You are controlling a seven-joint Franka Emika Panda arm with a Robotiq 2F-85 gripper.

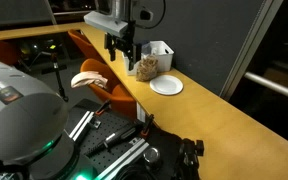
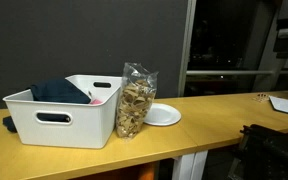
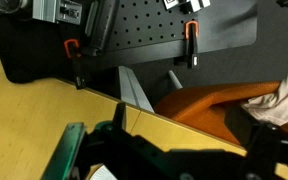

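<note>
My gripper is open, its two black fingers (image 3: 108, 140) standing wide apart with nothing visible between them. The wrist view looks down past it on the table's edge and an orange chair (image 3: 196, 101). In exterior view 1 the gripper (image 1: 122, 55) hangs at the upper left, in front of the white bin. A clear bag of brown pieces (image 2: 134, 103) stands upright beside the white bin (image 2: 87, 128), which has dark cloth (image 2: 48, 91) in it. To the bag's right lies an empty white plate (image 2: 163, 115).
Much of the wooden table (image 1: 219, 118) right of the plate is clear. A pale cloth (image 1: 89, 79) lies over the orange chair beside the table. Black cables (image 1: 184, 158) and clamps crowd the robot's base. A dark partition (image 2: 104, 40) rises behind the table.
</note>
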